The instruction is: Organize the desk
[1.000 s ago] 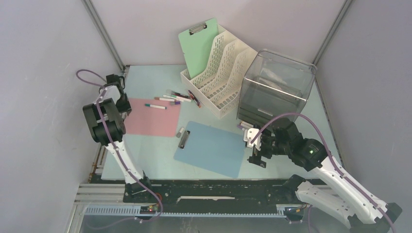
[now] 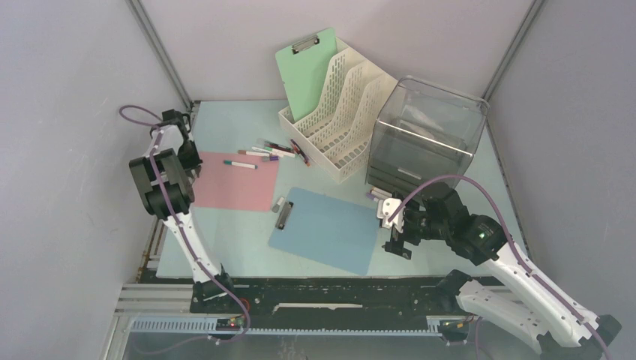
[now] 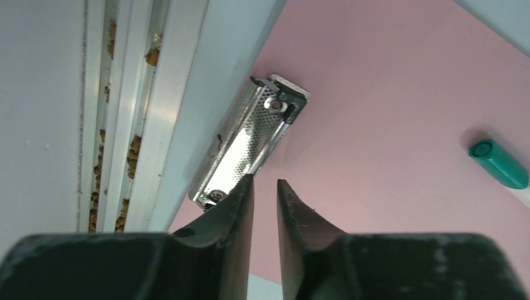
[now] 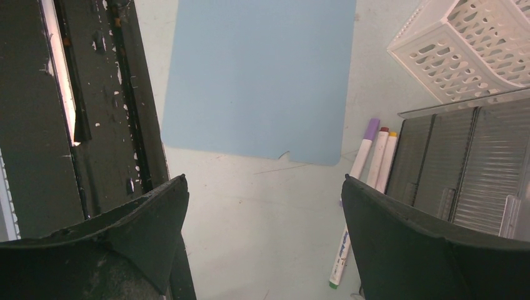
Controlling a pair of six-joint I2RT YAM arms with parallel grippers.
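Observation:
In the left wrist view a pink clipboard [image 3: 375,94] lies along the desk's left edge, its metal clip [image 3: 247,140] just beyond my left gripper, whose fingers stand a little apart with nothing seen between them. The blue clipboard [image 2: 326,229] lies front centre. A green clipboard [image 2: 307,79] stands in the white slotted rack [image 2: 341,165]. Scattered markers [image 2: 240,164] lie on and beside the pink board. My right gripper is open over bare desk beside several markers [image 4: 364,150].
A clear drawer box [image 2: 424,139] stands at the back right, markers along its front. A metal rail [image 3: 169,112] and wall border the left side. The desk's front left is clear.
My left arm shifted slightly, staying at the pink clipboard's clip end. The right arm and the objects look unchanged.

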